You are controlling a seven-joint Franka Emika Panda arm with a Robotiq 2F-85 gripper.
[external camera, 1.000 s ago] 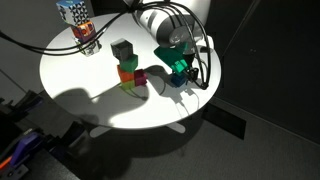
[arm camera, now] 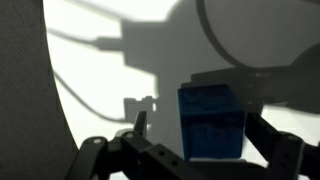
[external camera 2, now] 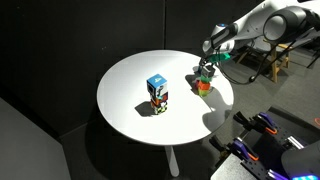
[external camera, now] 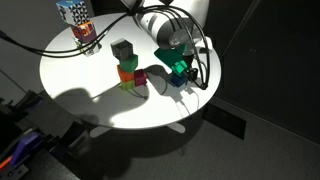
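Observation:
In the wrist view a dark blue block [arm camera: 211, 120] sits on the white table, between the fingers of my gripper and closer to the right one. A gap of bare table shows between the block and the left finger. My fingers stand open. From exterior view 1, the blue block [external camera: 177, 79] is low beneath the gripper and partly hidden by it. A stack of coloured blocks [external camera: 126, 70], dark on top with green and orange-red below, stands to the left of the gripper. Beside it lies a dark red block [external camera: 140, 78].
A tall patterned box [external camera 2: 158, 94] stands on the round white table [external camera 2: 125, 75], well away from the arm. Black cables loop over the table around the arm. The table's edge [external camera: 190, 118] is close to the gripper, while its front part is clear.
The gripper has shifted very slightly at the blue block over the last second. The block stack and the patterned box have not moved.

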